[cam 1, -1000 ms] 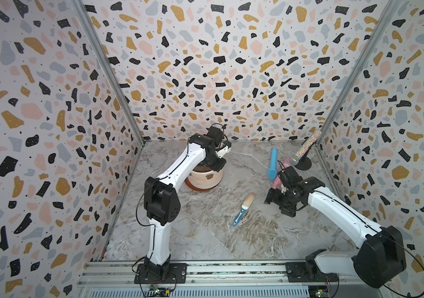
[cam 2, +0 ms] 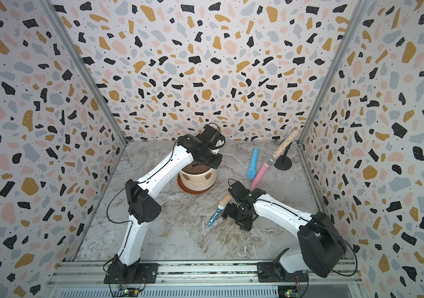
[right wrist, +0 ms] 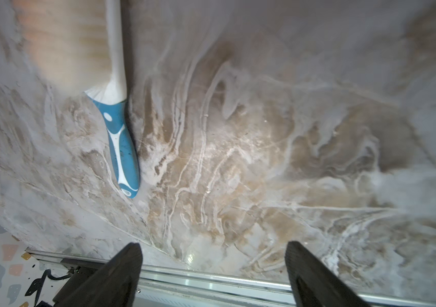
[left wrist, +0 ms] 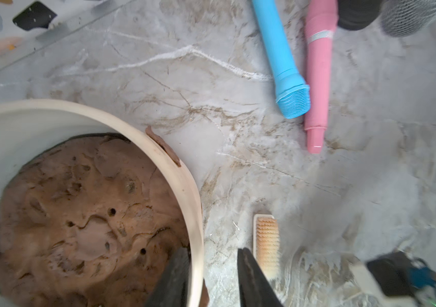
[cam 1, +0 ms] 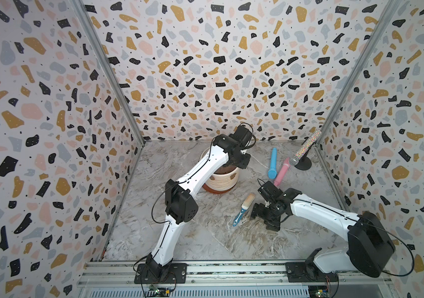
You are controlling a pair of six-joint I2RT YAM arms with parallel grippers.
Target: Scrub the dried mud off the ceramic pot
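The cream ceramic pot [cam 1: 222, 182], filled with brown soil [left wrist: 95, 215], stands on a reddish-brown saucer at the back centre. A dried mud patch [left wrist: 164, 146] clings to its outer side near the rim. My left gripper is over the pot's right edge, its fingers apart, with the rim [left wrist: 195, 240] between them; clear space shows on the outer side. The blue-and-white brush [right wrist: 118, 143] lies on the table, bristles facing up. Right of its handle, my right gripper hangs open and empty, pointing down.
Behind and right of the brush lie a blue microphone [cam 1: 273, 164] and a pink one [cam 1: 282, 171]. A glittery microphone [cam 1: 306, 148] leans on a black stand [cam 1: 303, 164]. Table left of the pot is clear.
The pot and saucer have shifted rightward along with my left gripper over the last second. My right gripper has moved left and lower, close to the brush, which has stayed put.
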